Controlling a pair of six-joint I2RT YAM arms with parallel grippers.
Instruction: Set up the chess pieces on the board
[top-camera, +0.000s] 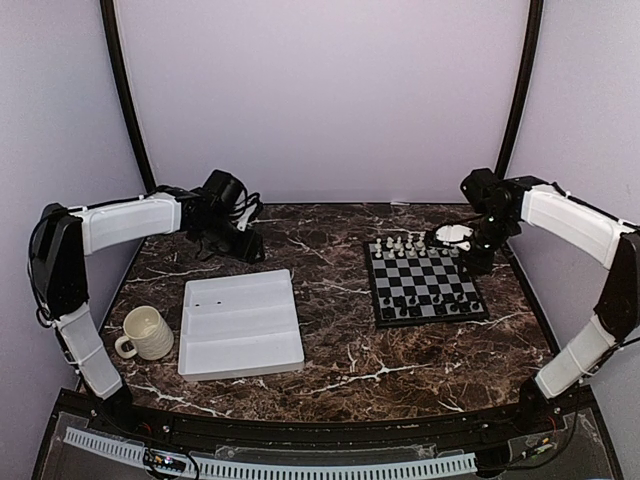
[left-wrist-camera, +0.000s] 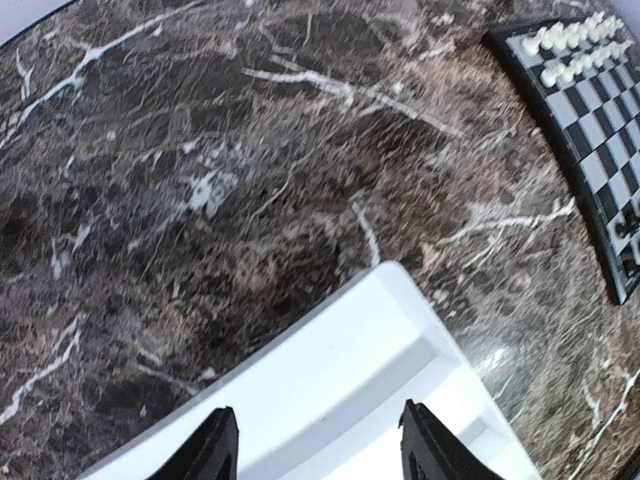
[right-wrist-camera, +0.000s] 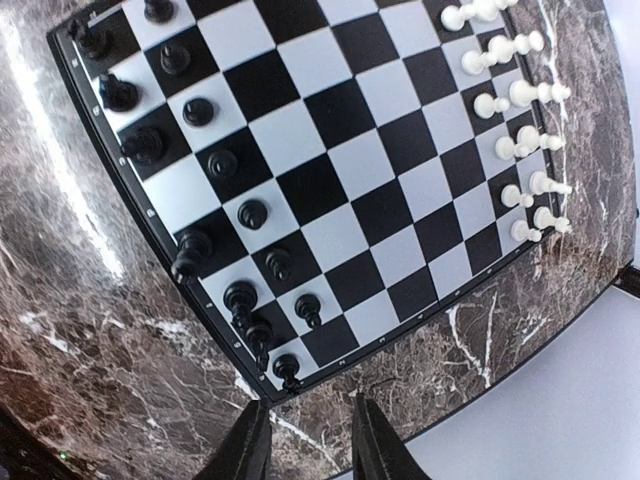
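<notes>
The chessboard (top-camera: 420, 280) carries white pieces (right-wrist-camera: 525, 92) along its back rows and black pieces (right-wrist-camera: 145, 145) along its front rows, both seen closely in the right wrist view. My right gripper is raised over the board's right side, its fingers apart with nothing visible between them. My left gripper hangs open and empty behind and above the white tray (top-camera: 240, 325), whose top edge fills the lower part of the left wrist view.
A white mug (top-camera: 148, 332) stands left of the tray near the front. The marble table (top-camera: 335, 360) is clear between tray and board. Walls border the back and both sides.
</notes>
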